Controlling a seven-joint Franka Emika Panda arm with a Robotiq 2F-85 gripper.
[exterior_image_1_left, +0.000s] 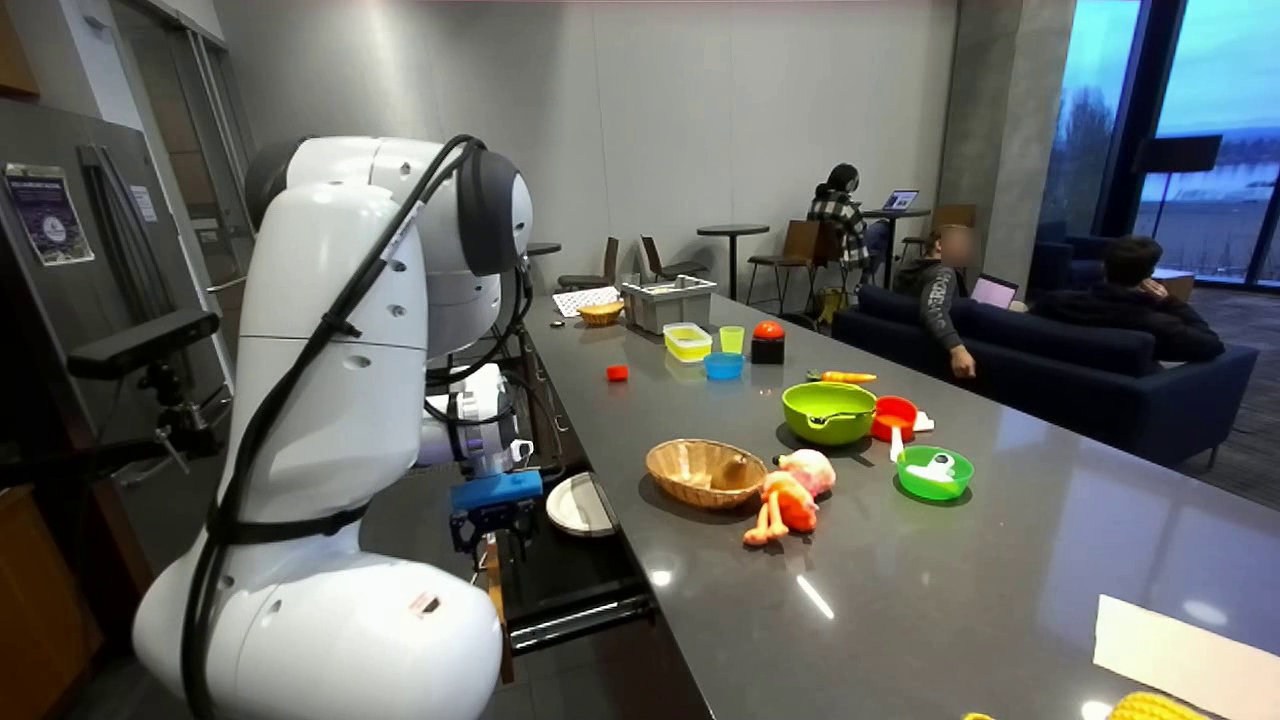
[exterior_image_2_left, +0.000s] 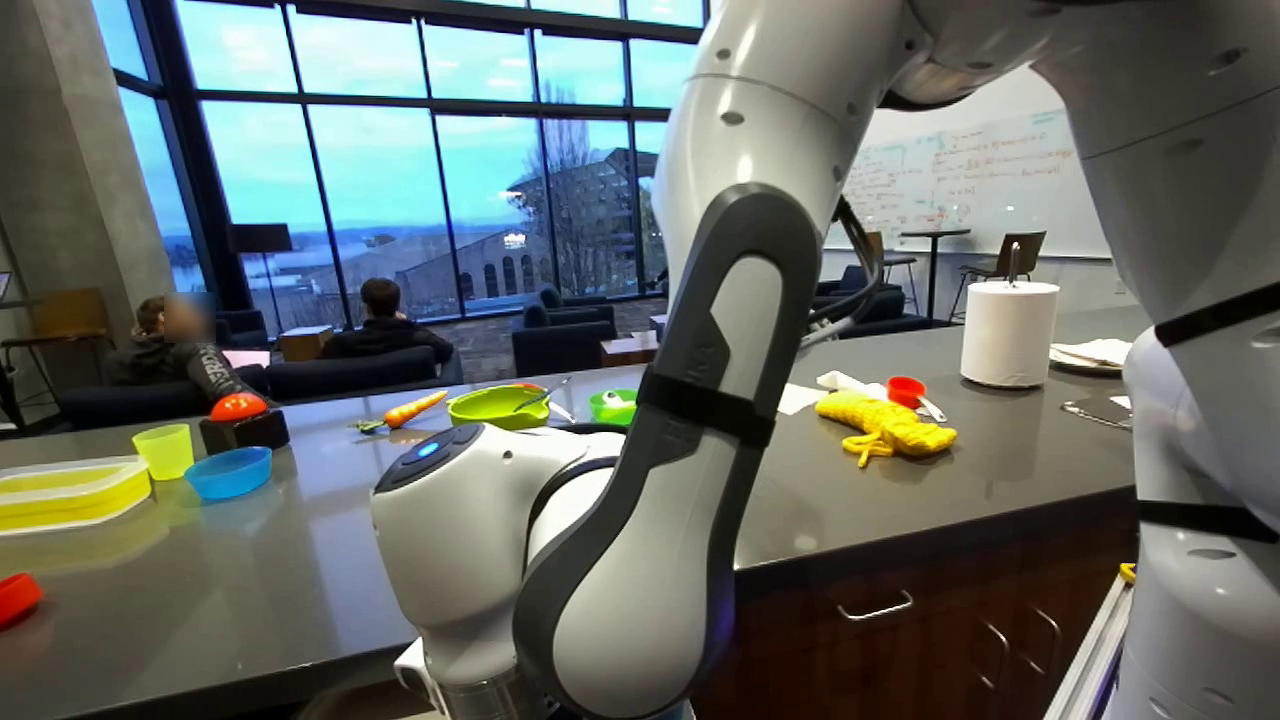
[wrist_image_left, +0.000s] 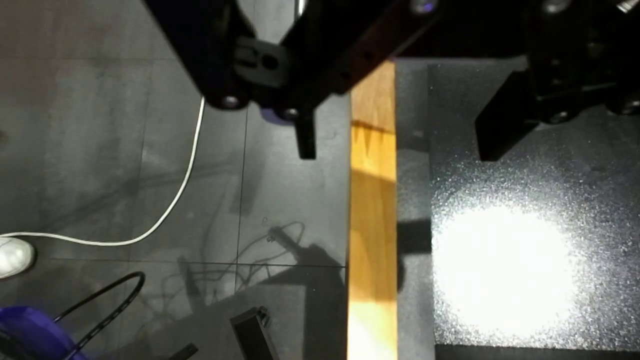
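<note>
An open drawer (exterior_image_1_left: 554, 578) juts from the counter, its wooden front (exterior_image_1_left: 495, 590) facing away from the countertop. My gripper (exterior_image_1_left: 492, 542) hangs over this front panel, pointing down. From the wrist view, the fingers of the gripper stand apart. The panel's wooden top edge (wrist_image_left: 373, 240) runs through the gap between them, with visible room on either side. One finger is over the floor side and the other over the dark drawer interior (wrist_image_left: 606, 252). A white plate (exterior_image_1_left: 582, 504) is inside the drawer. The arm hides the gripper from exterior view 2.
On the counter are a wicker basket (exterior_image_1_left: 705, 473), an orange-pink plush toy (exterior_image_1_left: 789, 502), a green bowl (exterior_image_1_left: 828, 410) and a grey bin (exterior_image_1_left: 668, 305). A paper towel roll (exterior_image_2_left: 1010, 336) stands beyond the arm. A white cable (wrist_image_left: 180, 192) crosses the floor.
</note>
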